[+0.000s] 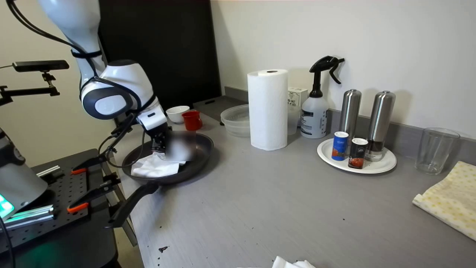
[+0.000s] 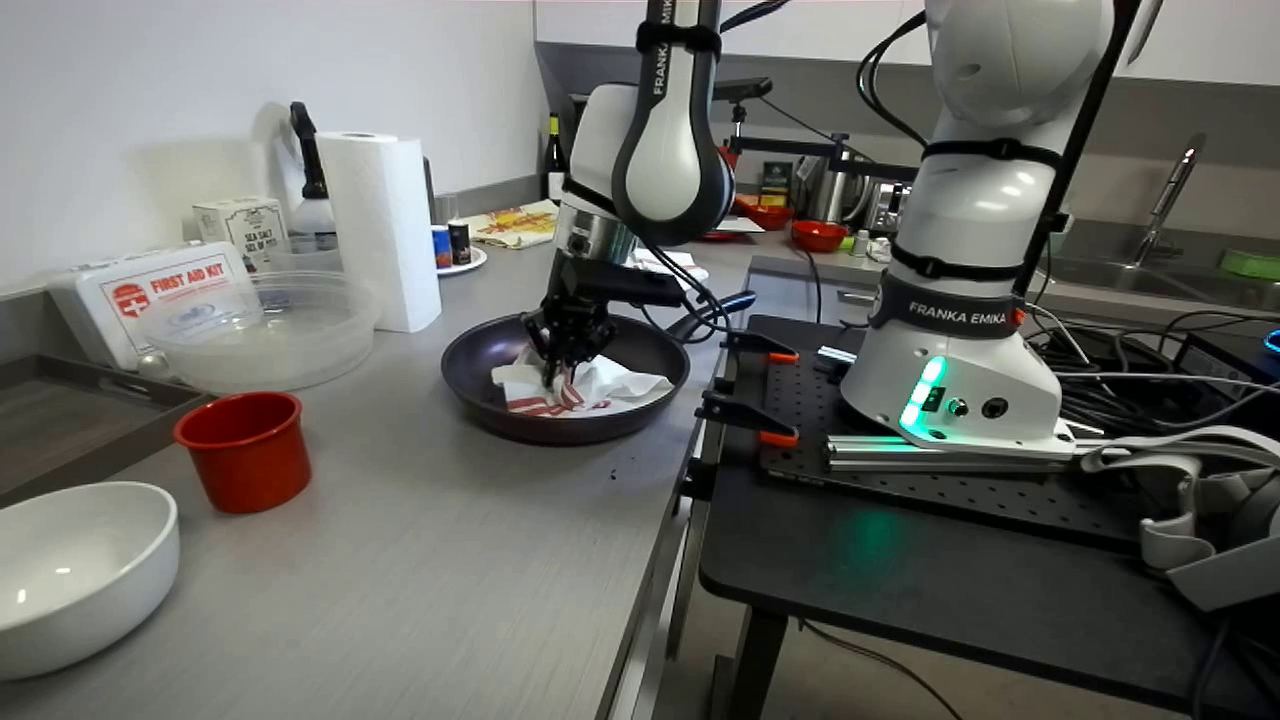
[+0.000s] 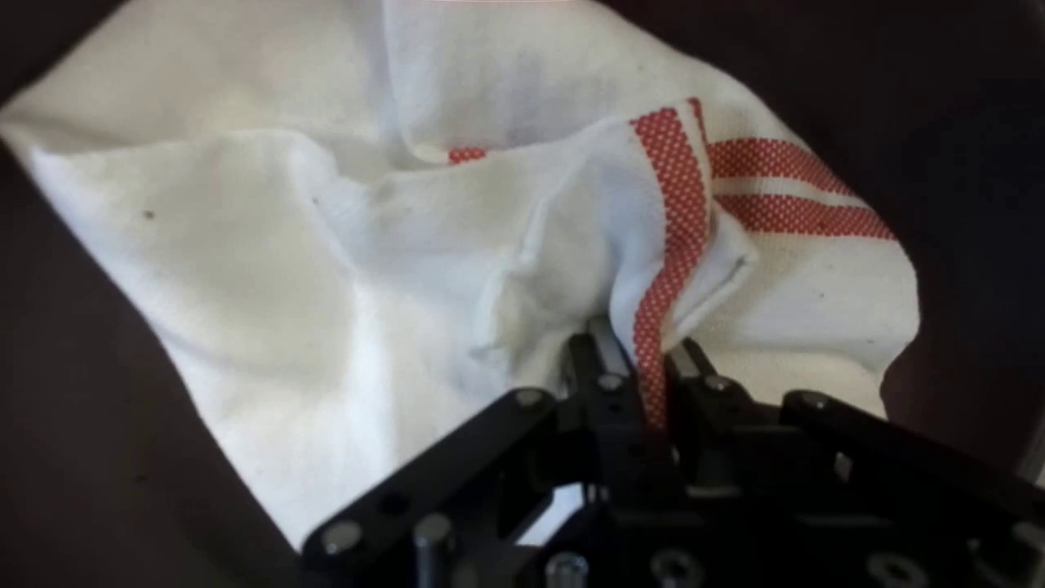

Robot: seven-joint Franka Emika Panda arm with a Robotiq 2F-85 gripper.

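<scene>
A white cloth with red stripes (image 3: 284, 284) lies bunched inside the dark frying pan (image 2: 480, 402), its lower parts spread on the pan's floor. My gripper points down into the pan and is shut on the cloth, with a striped fold pinched between its fingers. In exterior view 2 the gripper (image 2: 561, 372) stands over the middle of the pan, the cloth (image 2: 618, 382) reaching toward the near and right side. A blurred patch hides part of the cloth (image 1: 154, 166) and the fingertips in exterior view 1.
The pan's handle (image 1: 134, 203) juts over the counter edge. Close by stand a red cup (image 2: 246, 450), a white bowl (image 2: 84, 576) and a clear plastic bowl (image 2: 270, 336). A paper towel roll (image 1: 267, 109) is farther along the wall. Much of the counter (image 1: 250, 201) is bare.
</scene>
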